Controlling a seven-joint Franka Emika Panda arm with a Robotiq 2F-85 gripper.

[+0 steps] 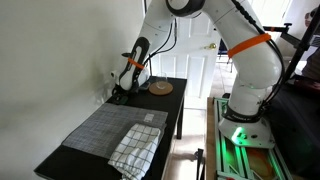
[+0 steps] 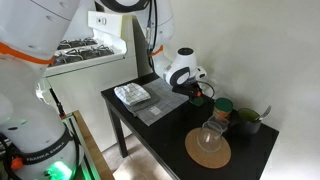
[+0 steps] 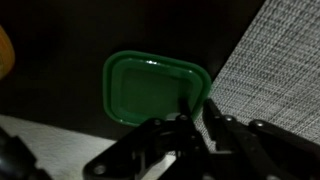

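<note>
A green square container [image 3: 150, 88] with rounded corners lies on the dark tabletop in the wrist view. My gripper is at its lower right corner, fingers part open. One dark fingertip [image 3: 184, 106] shows over the container's inside, and the other appears just beyond the rim. Whether either touches the rim, I cannot tell. In exterior view 1 the gripper [image 1: 119, 97] is low at the far end of the grey mat, by the wall. The arm and the small scale partly hide the container in both exterior views.
A grey woven mat [image 1: 110, 127] carries a checked cloth [image 1: 135, 150]. Beyond the gripper stand a green-topped orange canister [image 2: 223, 105], a clear glass jar [image 2: 211, 133] on a round tan board [image 2: 207, 152], and a dark pot [image 2: 245, 121]. The dark table front [image 2: 175, 140] is clear.
</note>
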